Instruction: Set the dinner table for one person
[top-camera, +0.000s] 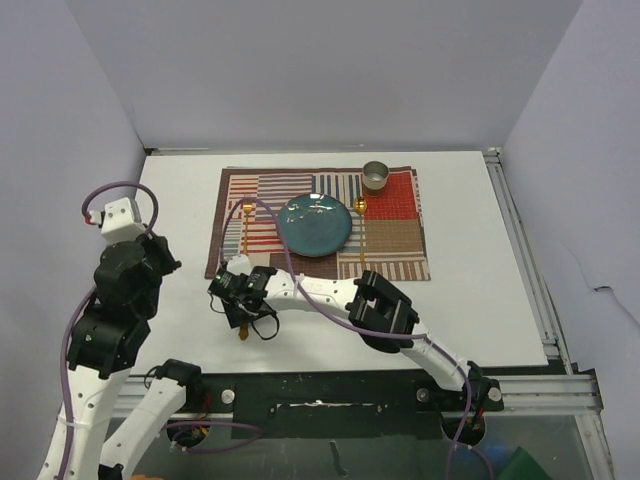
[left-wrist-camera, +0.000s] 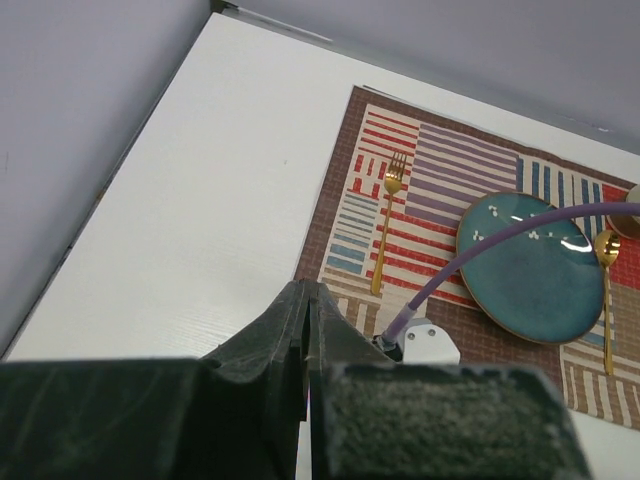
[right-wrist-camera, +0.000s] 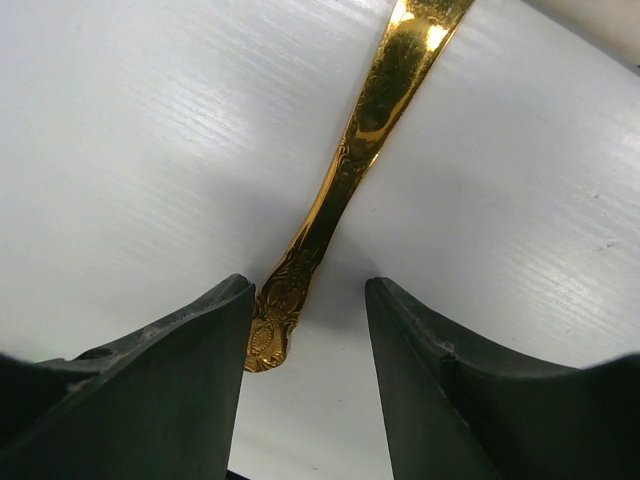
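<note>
A gold utensil (right-wrist-camera: 352, 150), knife-like with a patterned handle end, lies on the white table. In the right wrist view it runs between the open fingers of my right gripper, its handle end close to the left finger (right-wrist-camera: 225, 325); the far end is cut off by the frame. From above, only a gold tip (top-camera: 244, 333) shows below that gripper. My left gripper is shut and empty, over the table's left side. On the striped placemat (top-camera: 400, 240) lie a teal plate (top-camera: 314, 225), a gold fork (left-wrist-camera: 386, 225) left of it and a gold spoon (top-camera: 361, 215) right of it.
A metal cup (top-camera: 375, 177) stands at the placemat's upper right. My right arm (top-camera: 330, 292) stretches across the table in front of the placemat. Bare white table (top-camera: 470, 270) lies open on the right.
</note>
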